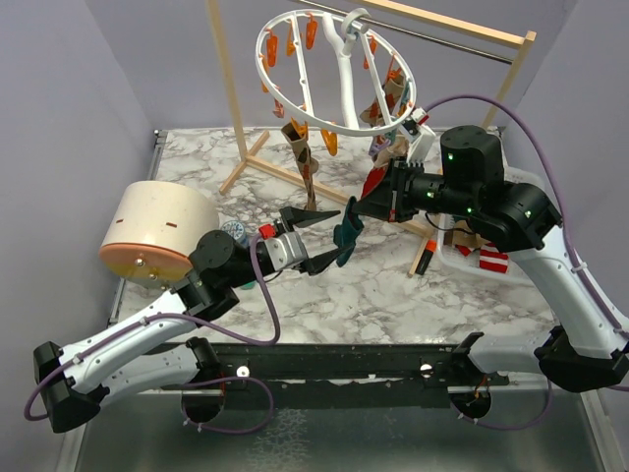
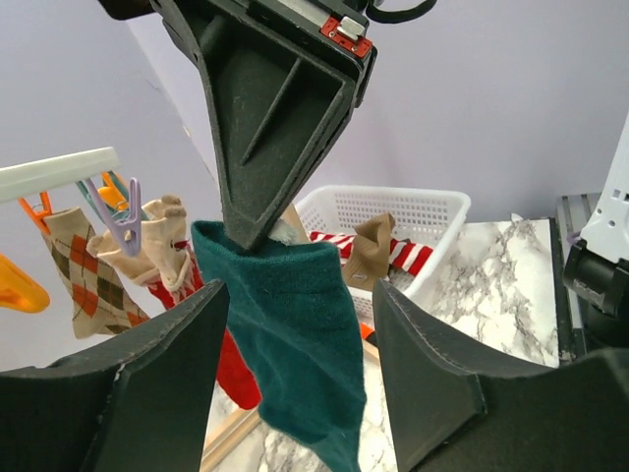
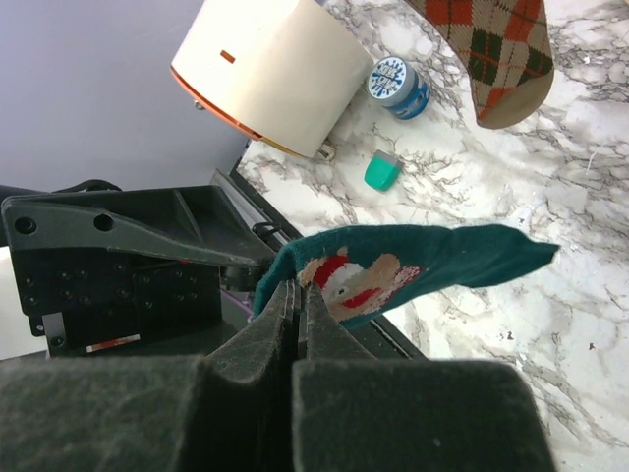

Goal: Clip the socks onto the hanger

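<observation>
A teal sock with a Santa pattern (image 3: 472,258) hangs from my right gripper (image 1: 356,204), which is shut on it at one end. In the left wrist view the same sock (image 2: 290,334) fills the space before my left gripper (image 1: 313,239), whose fingers stand open around the sock's hanging part. The white round hanger (image 1: 342,74) with orange pegs is above, holding tartan and red socks (image 2: 93,275) in its clips.
A cream cylinder (image 1: 157,236) and a small blue jar (image 3: 397,87) stand at the left. A white basket (image 1: 491,265) with socks is at the right behind my right arm. The marble table's front middle is clear.
</observation>
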